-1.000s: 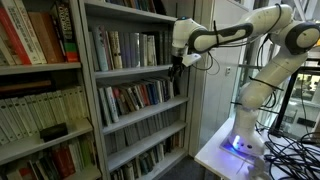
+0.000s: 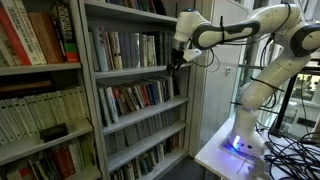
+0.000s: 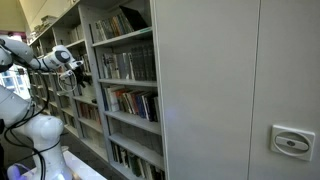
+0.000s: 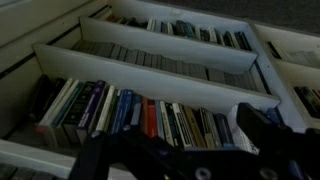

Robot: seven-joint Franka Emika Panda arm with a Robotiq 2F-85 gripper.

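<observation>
My arm (image 2: 240, 28) reaches across to the tall grey bookshelf, with the dark gripper (image 2: 178, 68) in front of its upper shelves. From the other side, the gripper (image 3: 74, 76) appears at the left, near the shelving. In the wrist view the gripper stands open, its dark fingers apart at the bottom edge. Beyond them is a row of upright books (image 4: 165, 118), their lower parts partly covered by the gripper. No object shows held between the fingers.
The bookshelf (image 2: 93, 75) has several levels of books. A white table (image 2: 215, 158) carries the arm's base, with loose black cables (image 2: 290, 155) beside it. A broad pale wall panel (image 3: 205, 90) stands right of the shelves.
The arm has risen slightly over the last second, and its upper links have shifted a little. The books look unmoved.
</observation>
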